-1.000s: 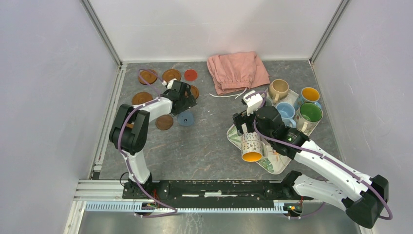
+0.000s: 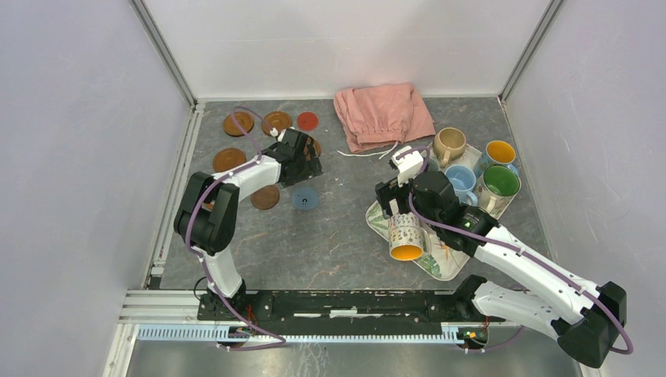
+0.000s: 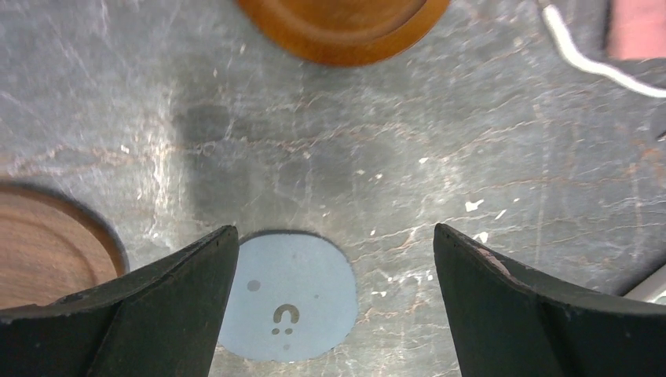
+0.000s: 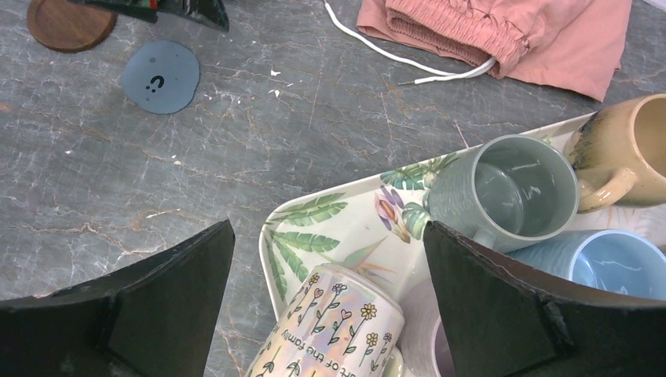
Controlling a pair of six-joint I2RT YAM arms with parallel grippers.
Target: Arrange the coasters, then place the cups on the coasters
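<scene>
A blue-grey button-like coaster lies flat on the grey table, partly covered by one finger in the left wrist view. My left gripper is open close to it, with nothing held; contact with the coaster cannot be told. Over the edge of the leafy tray my right gripper stands open and empty. Below its fingers a white cup with printed flowers rests on its side. A grey-green cup, a light-blue cup and a tan cup are to its right.
Several brown coasters and a red coaster lie at the left and back. Pink folded cloth with a white cord sits at the back. Further cups, including a green-lined cup, crowd the right. The table's middle is bare.
The blue-grey coaster has slid slightly toward the front right, and my left gripper has shifted the same way. The right arm and the cups have stayed still.
</scene>
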